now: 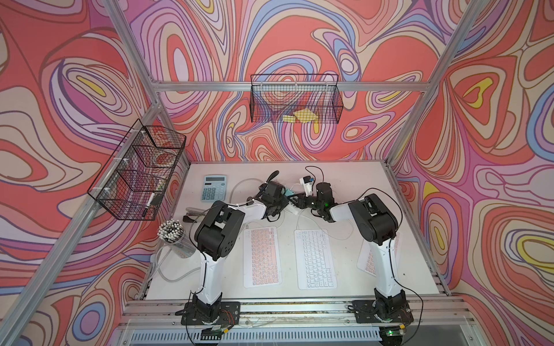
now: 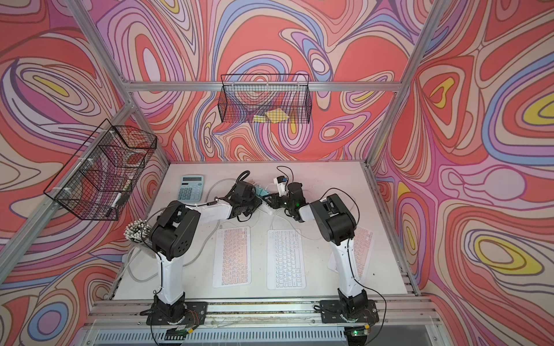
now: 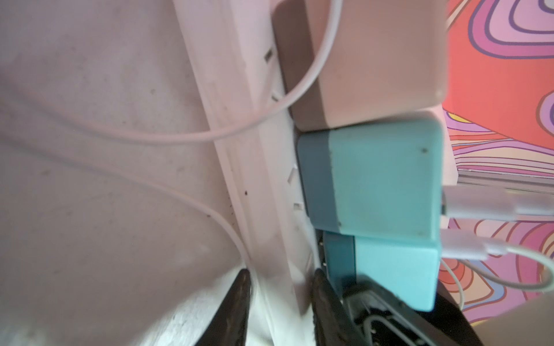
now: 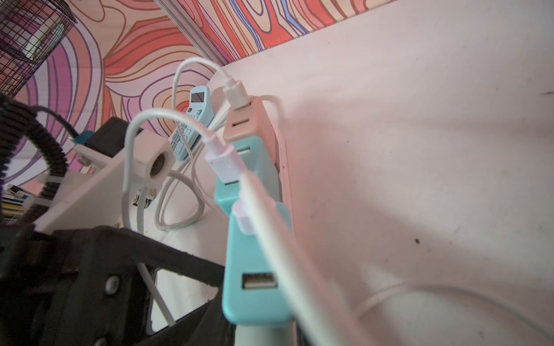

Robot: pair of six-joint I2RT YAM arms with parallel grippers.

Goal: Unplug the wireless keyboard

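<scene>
Two cyan USB adapters, the nearer (image 4: 242, 256) and the middle one (image 3: 375, 178), and a pink adapter (image 3: 375, 57) stand in a row on a white power strip (image 3: 254, 167), white cables in them. My left gripper is down at the strip, its fingertips close on its white body and a thin cable. My right gripper (image 2: 269, 200) is low at the end of the row, beside the nearer adapter, its fingertips mostly hidden; what it holds is unclear. White keyboards (image 1: 315, 259) lie in front, one with white keys, one with pink.
A calculator (image 1: 214, 188) lies back left, a pen holder (image 1: 176, 233) at left, another keyboard (image 1: 369, 256) at right under the arm. Wire baskets (image 1: 295, 103) hang on the back and left frame. Back right table is fairly clear.
</scene>
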